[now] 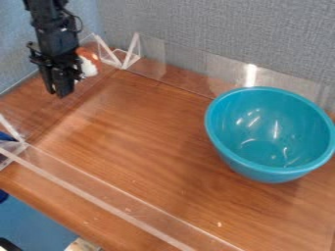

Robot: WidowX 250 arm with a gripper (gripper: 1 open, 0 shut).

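Note:
The black robot gripper (59, 74) hangs at the far back left of the wooden tabletop, beside the wall. A small white and orange object (86, 64) shows just behind it, partly hidden by the gripper. Whether the fingers are closed on that object cannot be told at this size.
A large teal bowl (268, 134) stands on the right of the wooden table (157, 167). White brackets sit at the back-left corner and left edge, with clear rails along the borders. The middle of the table is clear.

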